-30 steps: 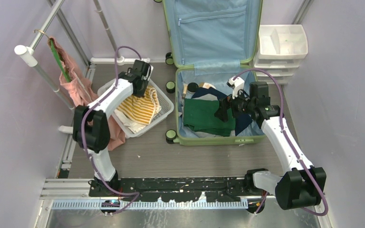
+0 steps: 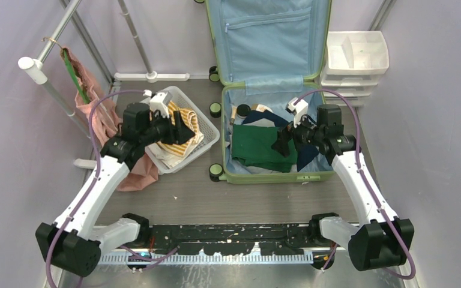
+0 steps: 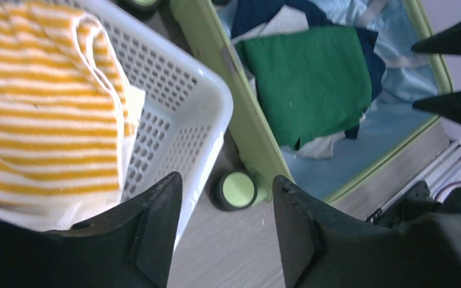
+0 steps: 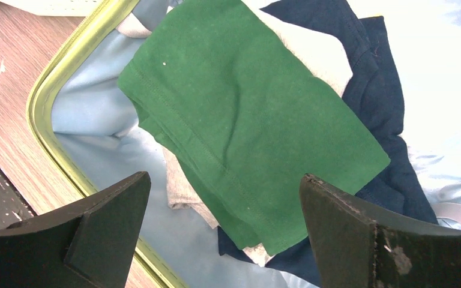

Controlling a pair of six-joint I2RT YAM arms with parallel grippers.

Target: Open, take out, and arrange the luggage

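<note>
The open green suitcase (image 2: 234, 175) holds a folded green cloth (image 2: 261, 144) (image 4: 240, 120) over navy and pale clothing, with small items at its back left. The white basket (image 2: 210, 138) to its left holds orange-striped cloth (image 3: 42, 138) and white cloth. My left gripper (image 2: 183, 135) hangs over the basket's right part, toward the suitcase, fingers apart and empty. My right gripper (image 2: 282, 144) is open above the green cloth, nothing between its fingers.
A rack at the left carries a pink garment (image 2: 99, 114) on a hanger. Clear drawers (image 2: 354, 54) stand at back right. Bare floor (image 2: 198, 198) lies in front of the basket and suitcase.
My left arm has swung forward and right from the back of the basket, uncovering less of the striped cloth's right side. The right arm and the clothing look unmoved.
</note>
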